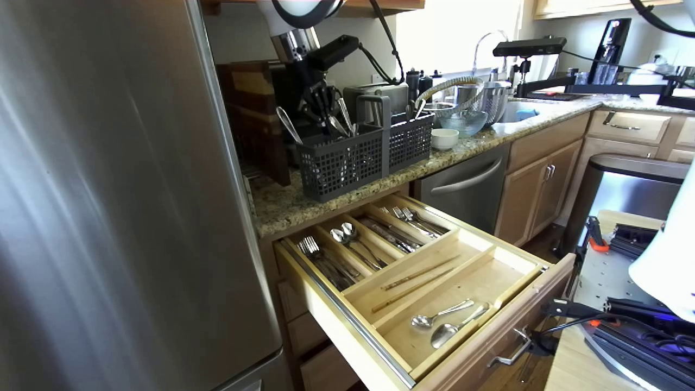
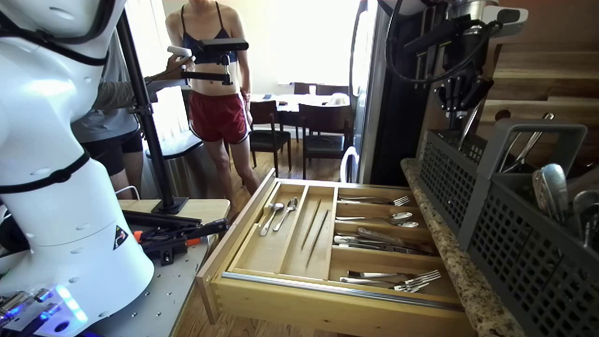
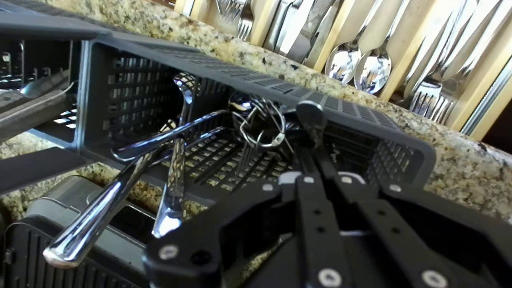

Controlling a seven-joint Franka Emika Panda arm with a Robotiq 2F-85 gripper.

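My gripper is over the grey cutlery basket on the counter, at the compartment nearest the fridge. Its fingers are close together, shut on a utensil whose rounded, dark-looking end shows past the fingertips in the wrist view. What kind of utensil it is cannot be made out. Several shiny handles lean out over the basket's edge beside the gripper, apart from it. Deeper in the compartment lies a tangle of metal cutlery. In exterior view 2 the gripper hangs just above the basket's rim.
Below the counter an open drawer holds forks, spoons and knives in separate slots. Two chopsticks and two loose spoons lie in its front sections. A wooden board stands close behind the arm.
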